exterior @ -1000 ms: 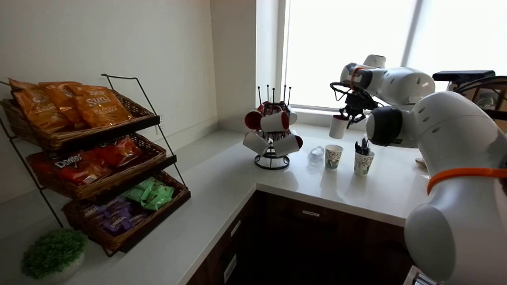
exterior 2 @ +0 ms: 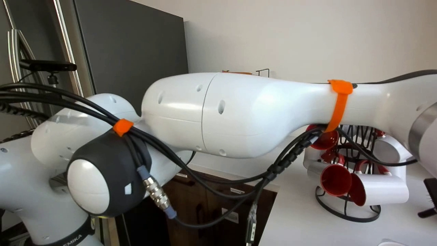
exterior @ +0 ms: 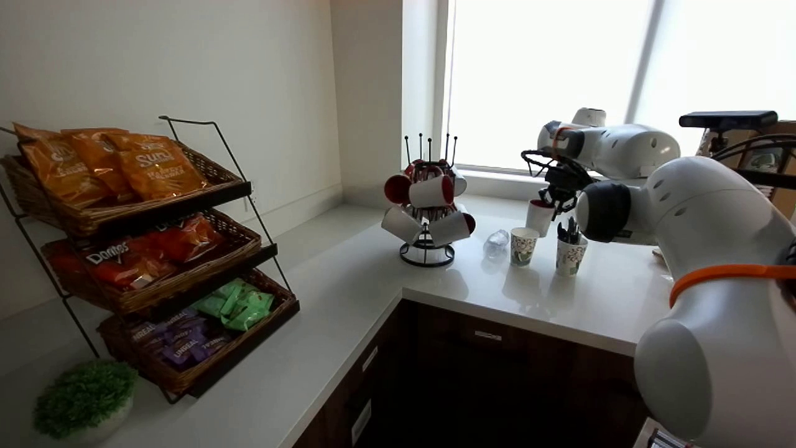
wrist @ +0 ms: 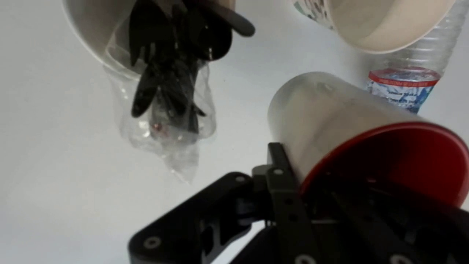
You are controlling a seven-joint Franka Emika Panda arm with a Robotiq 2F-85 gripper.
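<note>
A white mug with a red inside [exterior: 538,218] is held at its rim by my gripper [exterior: 550,201], toward the window side of the counter. In the wrist view the mug [wrist: 327,114] tilts with its mouth toward the camera. One finger [wrist: 281,165] of my gripper lies along its outer wall; the other reaches into the dark red inside, mostly hidden. Whether the mug's base touches the counter, I cannot tell. My gripper is outside exterior view 2, where the arm [exterior 2: 241,114] fills the middle.
In front of the mug stand a patterned paper cup [exterior: 523,247] and a cup of black utensils [exterior: 570,257]. A clear bottle [exterior: 496,245] lies beside them. The mug rack [exterior: 426,254] is further left, then the snack baskets [exterior: 246,298]. Counter between these is bare.
My gripper and the mug have come lower and moved slightly right in exterior view 1. The mug is now closer to the two paper cups, which have not moved.
</note>
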